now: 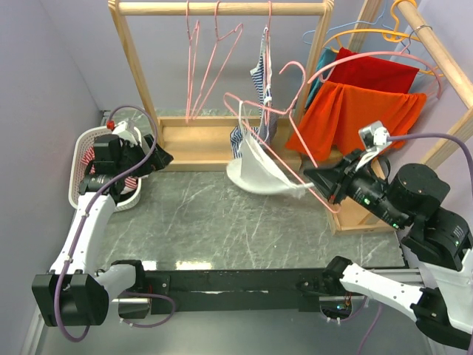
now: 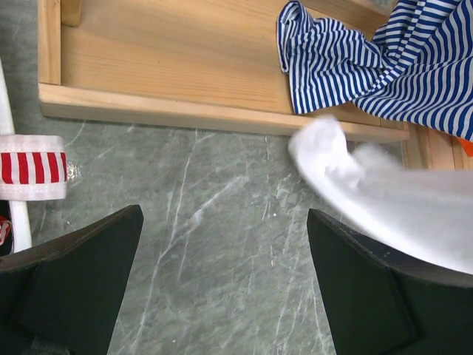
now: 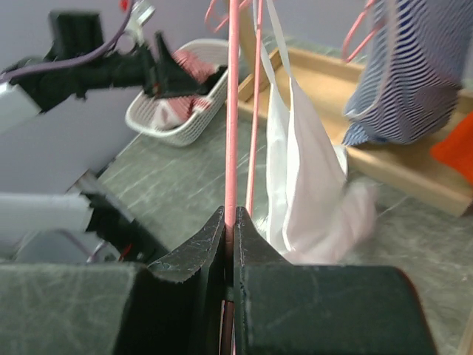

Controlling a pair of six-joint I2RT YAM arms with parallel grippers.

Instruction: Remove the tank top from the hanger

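A white tank top hangs by its straps from a pink hanger over the grey floor, partly blurred in both wrist views. My right gripper is shut on that hanger, whose pink bar runs upright between its fingers in the right wrist view. My left gripper stands open at the left beside the basket; in the left wrist view nothing is between its fingers, and the white fabric is beyond them at the right.
A white basket with striped cloth stands at the left. The wooden rack holds other pink hangers and a blue striped garment. Orange and red cloths hang at the right. The middle floor is clear.
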